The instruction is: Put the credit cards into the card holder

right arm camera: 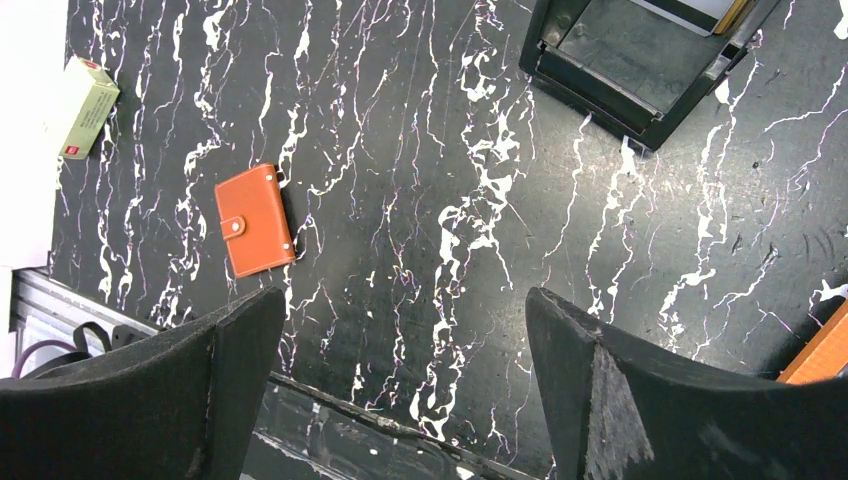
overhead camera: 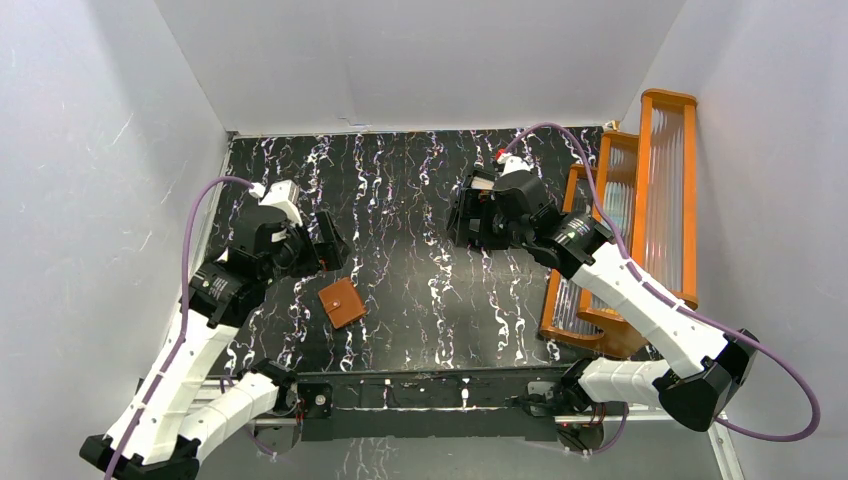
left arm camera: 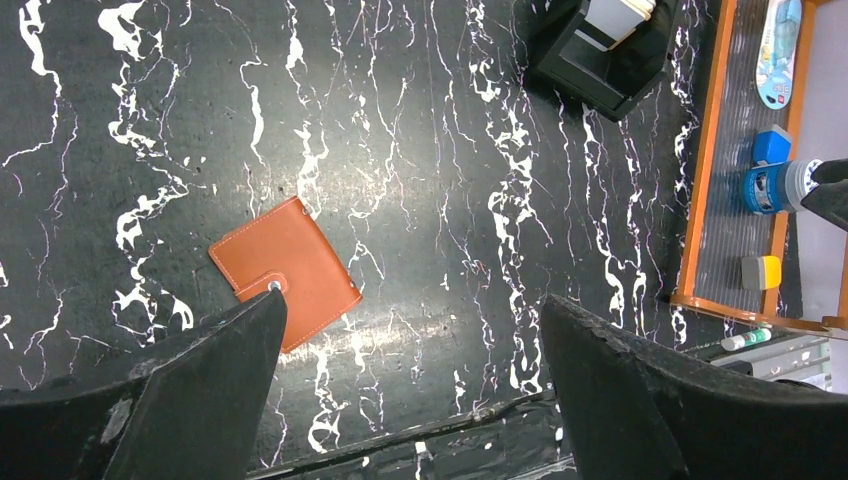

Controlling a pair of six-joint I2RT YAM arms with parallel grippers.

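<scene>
A brown square card holder point(overhead camera: 342, 303) with a snap tab lies closed on the black marbled table, left of centre. My left gripper point(overhead camera: 330, 242) hovers just behind it; in the left wrist view the holder point(left arm camera: 290, 275) shows between the spread fingers, close to the left one. Toward the back right, a black box point(left arm camera: 585, 55) holds upright white and yellowish flat pieces that look like cards point(left arm camera: 617, 22). My right gripper point(overhead camera: 470, 218) is above that box in the top view and partly hides it. Both grippers stand open, with nothing between their fingers.
Wooden-framed shelves point(overhead camera: 640, 200) line the right side, holding small items such as a blue jar point(left arm camera: 765, 188). In the right wrist view a small yellowish box point(right arm camera: 90, 108) sits at the left. The table's middle is clear.
</scene>
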